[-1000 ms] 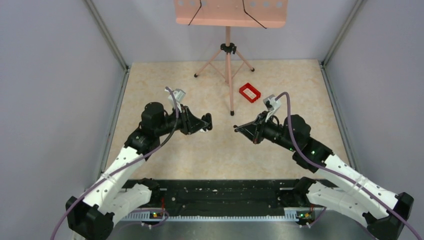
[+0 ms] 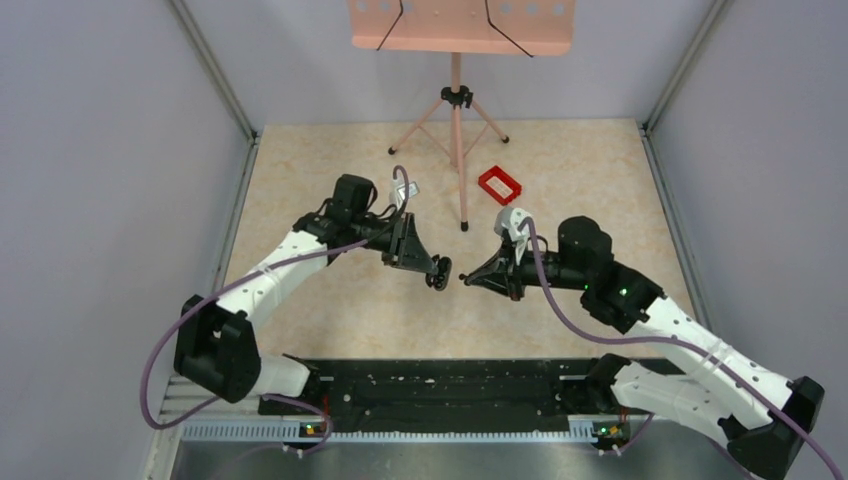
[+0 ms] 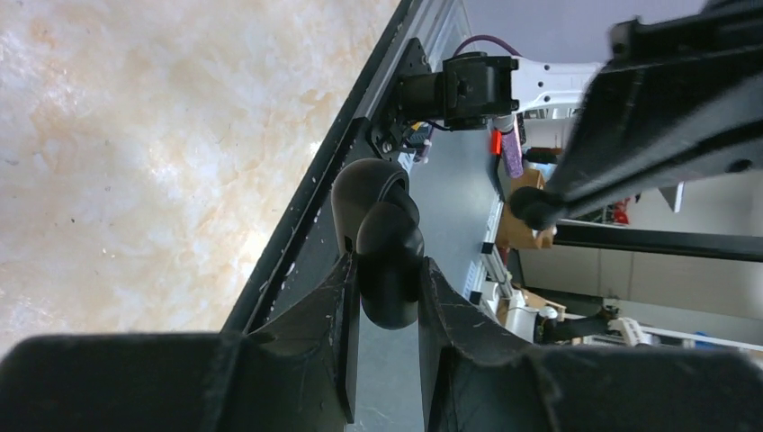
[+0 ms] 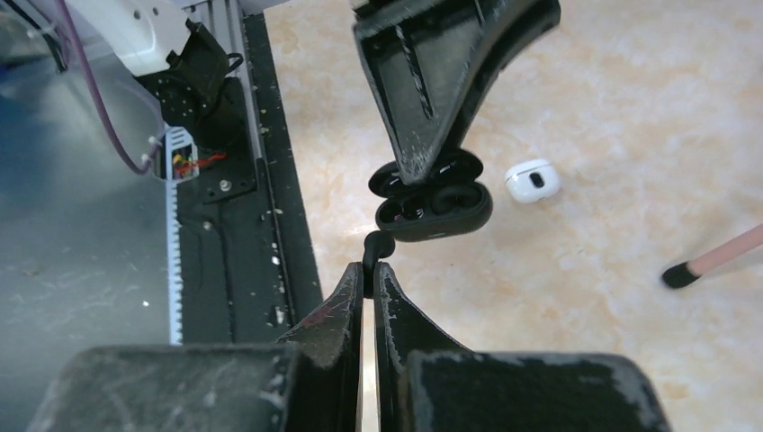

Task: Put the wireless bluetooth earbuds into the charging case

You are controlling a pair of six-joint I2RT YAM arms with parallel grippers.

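My left gripper [image 2: 432,267] is shut on the black charging case [image 2: 440,274], held above the table. The case has its lid raised, its wells facing the right wrist camera; in the left wrist view its rounded black shell [image 3: 390,261] shows between the fingers. A small black earbud [image 4: 379,243] sits at the tips of my right gripper, which is shut on its stem, the round head pointing outward. That earbud [image 2: 463,277] is a short gap to the right of the case in the top view.
A white earbud case [image 4: 533,181] lies on the table beyond the black one. Behind the arms are a red tray [image 2: 514,188] and a pink stand [image 2: 457,150] whose legs rest on the table. The front middle of the table is clear.
My left gripper has carried the case right and toward the table's front, closing the gap to the earbud. My right gripper has shifted slightly left and forward.
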